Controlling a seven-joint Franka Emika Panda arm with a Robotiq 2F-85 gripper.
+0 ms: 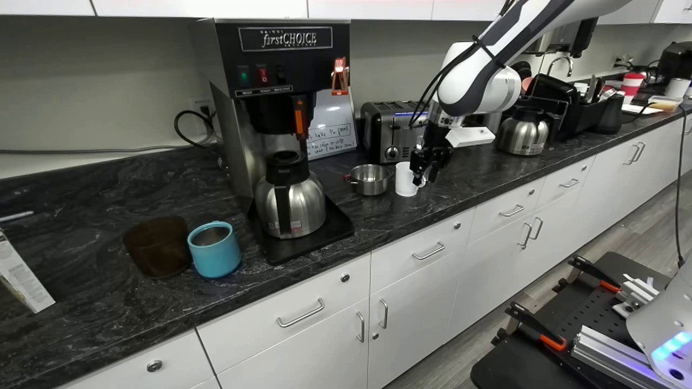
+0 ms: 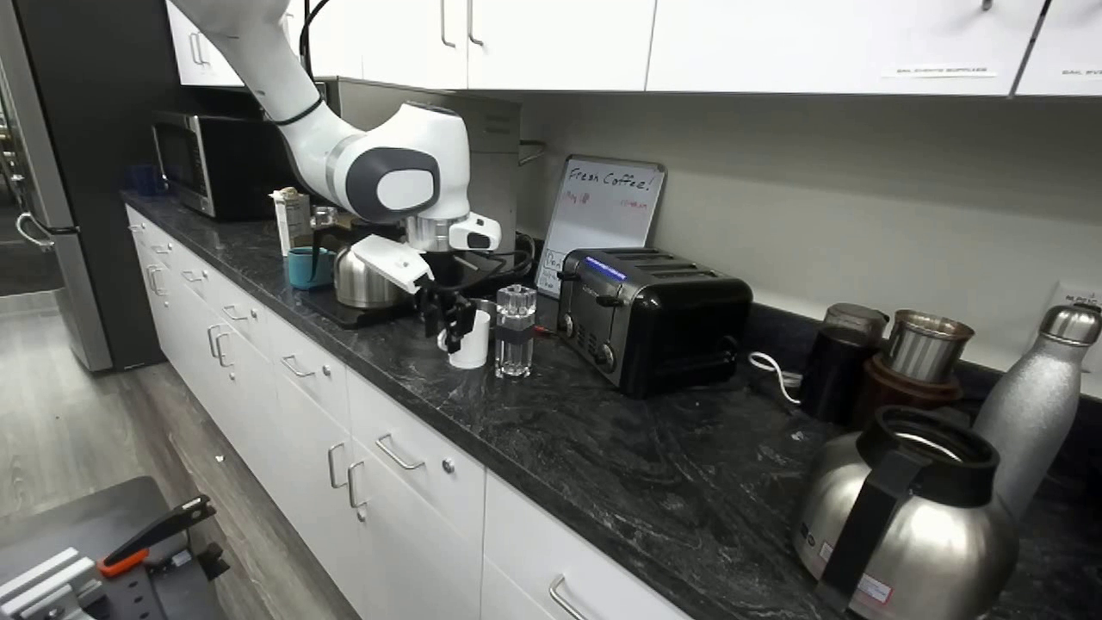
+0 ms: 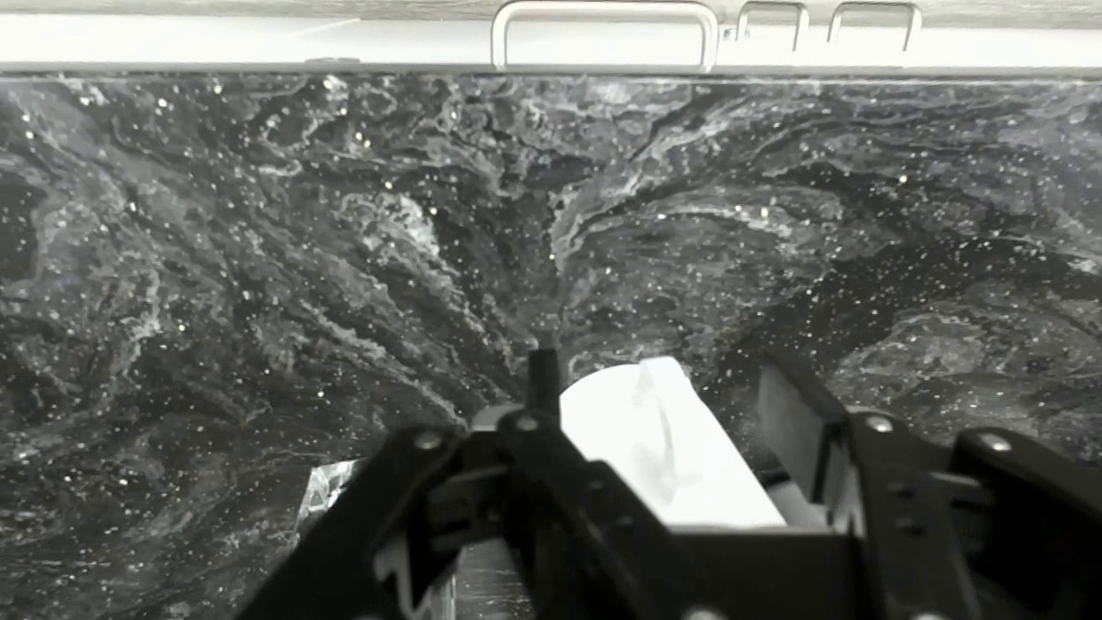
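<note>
The white mug (image 1: pixel 405 180) stands upright on the dark counter, in front of the toaster's right end in exterior view 1. My gripper (image 1: pixel 425 179) hangs pointing down at the mug's handle side. In the wrist view its two fingers (image 3: pixel 544 381) are spread apart, with the mug's handle and part of its white body (image 3: pixel 609 413) showing between and beyond them. I cannot tell whether either finger touches the mug. The fingers partly cover the mug (image 2: pixel 472 345) in exterior view 2.
Close by stand a clear grinder (image 2: pixel 514 331), a small steel pot (image 1: pixel 370 180) and the toaster (image 2: pixel 651 320). Farther left are the coffee maker with its carafe (image 1: pixel 290 198) and a teal mug (image 1: pixel 214 250). Counter along the front edge is clear.
</note>
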